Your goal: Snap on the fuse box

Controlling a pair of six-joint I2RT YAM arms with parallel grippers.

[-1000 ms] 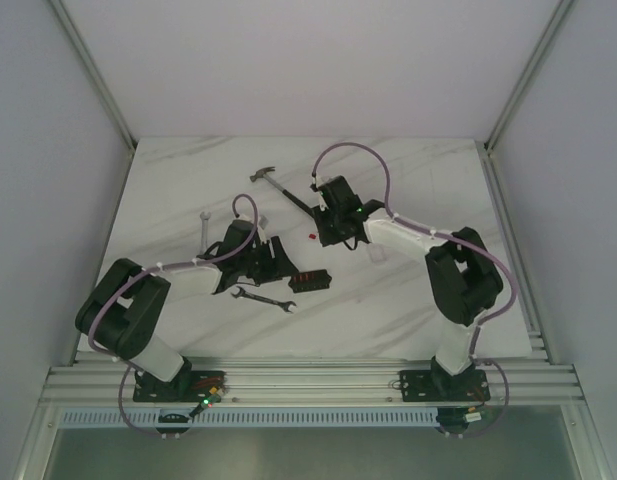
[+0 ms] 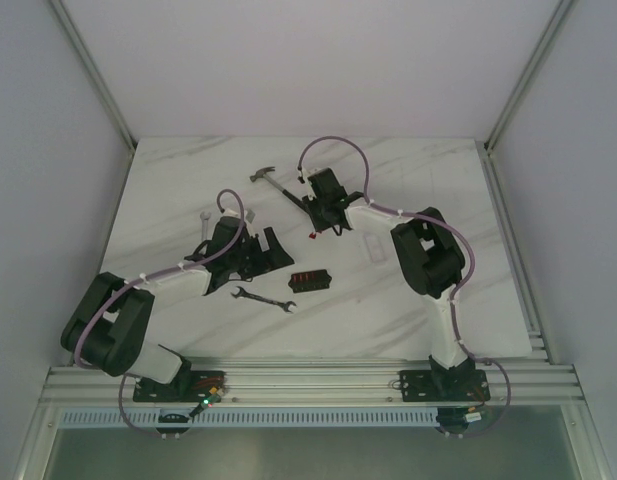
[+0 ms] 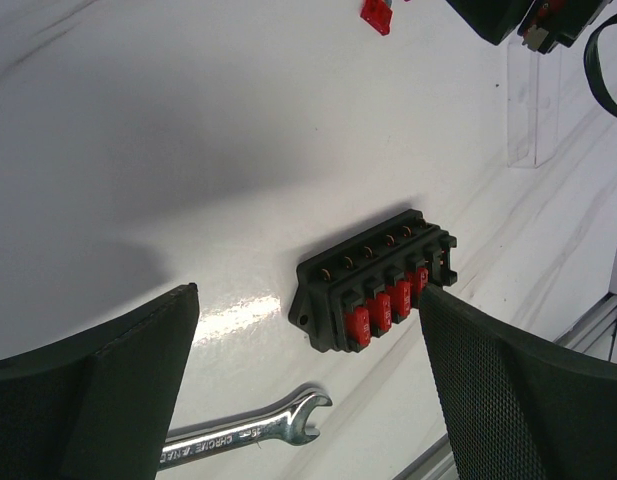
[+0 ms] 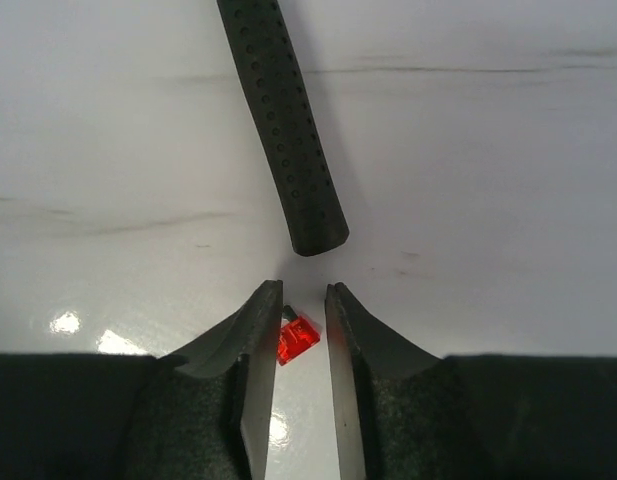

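The black fuse box (image 3: pixel 373 280) with several red fuses lies on the table below centre in the top view. My left gripper (image 2: pixel 273 250) is open above it, to its upper left, with nothing between its fingers. My right gripper is part open over a small red piece (image 4: pixel 296 339), likely a fuse, lying on the table just past its fingertips; whether it touches it I cannot tell.
A hammer (image 2: pixel 280 187) lies behind, its black handle (image 4: pixel 288 140) beside the right gripper. A wrench (image 3: pixel 243 432) lies in front of the fuse box, another (image 2: pixel 204 229) at left, a clear plastic piece (image 3: pixel 531 110) to the right.
The left arm has drawn back to the left, away from above the fuse box. The right arm has moved left and slightly back toward the hammer handle and red piece.
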